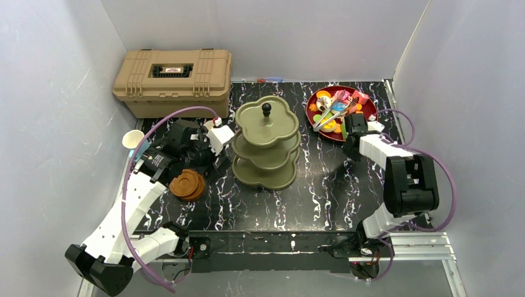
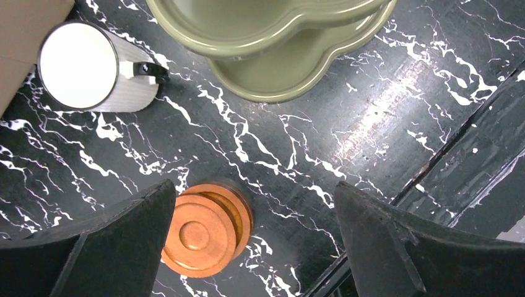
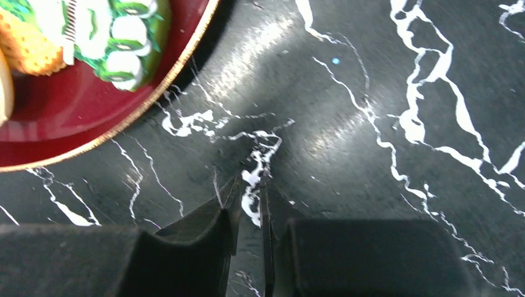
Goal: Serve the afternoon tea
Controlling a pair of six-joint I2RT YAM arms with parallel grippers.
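The olive three-tier stand [image 1: 268, 133] is in the middle, its tiers bare. A red plate [image 1: 314, 127] heaped with toy food stands at the back right, with silver tongs [image 1: 334, 116] lying across it. My right gripper is beside the plate's near rim; its fingers are almost together, and only marble shows through the narrow gap. My left gripper is open and empty, above the table left of the stand. A stack of brown coasters [image 2: 199, 235] and a white mug [image 2: 133, 77] lie below it in the left wrist view.
A tan toolbox [image 1: 173, 80] fills the back left corner. A pale cup [image 1: 132, 138] stands at the left wall. Between the stand and the right arm, the black marble table [image 1: 319, 192] is clear.
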